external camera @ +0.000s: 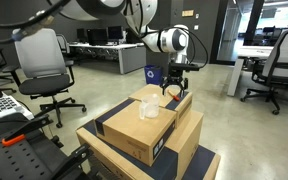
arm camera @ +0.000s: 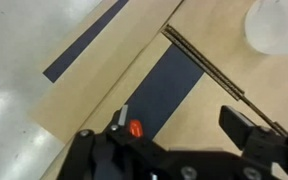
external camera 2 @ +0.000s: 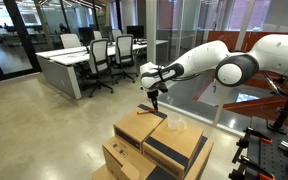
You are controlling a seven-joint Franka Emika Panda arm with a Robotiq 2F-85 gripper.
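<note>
My gripper (external camera: 178, 78) hangs over the far part of the cardboard boxes, pointing down. In the wrist view its dark fingers stand wide apart, so the gripper is open with nothing held between them. A small red object (arm camera: 135, 128) shows by the left finger, partly hidden by it. From outside, the red object (external camera: 176, 97) lies on the box top below the gripper. A clear, whitish container (external camera: 150, 107) stands nearer the robot's base, and the same container (arm camera: 278, 24) is cut off at the wrist view's upper right.
Several cardboard boxes (external camera: 139, 132) with dark tape strips form the work surface, with edges dropping to the floor. A dark diagonal line (arm camera: 209, 68) crosses the cardboard in the wrist view. Office chairs (external camera: 44, 75) stand well away, and open floor surrounds the boxes.
</note>
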